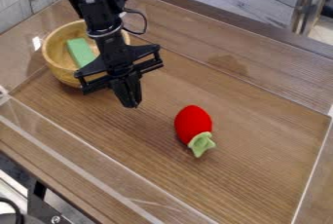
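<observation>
My black gripper [120,80] is in the middle-left of the camera view, low over the wooden table and in front of a yellow bowl [57,45]. The arm hides part of the bowl. A green block [78,53] shows inside the bowl, behind the arm. Whether the fingers are shut or hold anything is hard to tell at this size. A red object with a green top [194,125], like a toy strawberry, lies on the table to the right of the gripper and lower in the view, apart from it.
The wooden table [247,72] has free room at the right and the bottom. A pale rail runs along the top right edge. A white item with a dark part [11,213] is at the bottom left corner.
</observation>
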